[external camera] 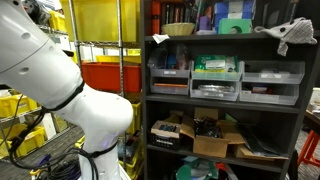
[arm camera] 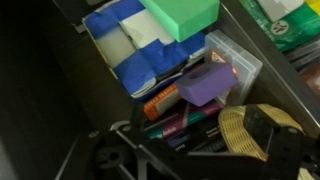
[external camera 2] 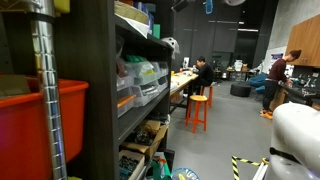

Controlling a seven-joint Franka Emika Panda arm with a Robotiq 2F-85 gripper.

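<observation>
In the wrist view my gripper is open, its dark fingers apart at the lower edge. Beyond and between them sits a purple box (arm camera: 207, 83), with nothing seen held. Around it lie an orange item (arm camera: 162, 102), a clear plastic case (arm camera: 235, 58) and several dark, slim items like book spines. A woven basket (arm camera: 240, 133) is partly hidden by the right finger. Further up are a green box (arm camera: 185, 14) and blue-and-white packages (arm camera: 145, 50). The exterior views do not clearly show the gripper; the white arm (external camera: 105, 118) rises on the left in view 1.
A dark shelf unit (external camera: 225, 107) carries clear plastic bins (external camera: 212, 90), cardboard boxes (external camera: 205, 130) below, and a small basket (external camera: 180, 29) on the upper shelf. A grey fish-shaped item (external camera: 290, 34) hangs at the right. Two people are in the room behind.
</observation>
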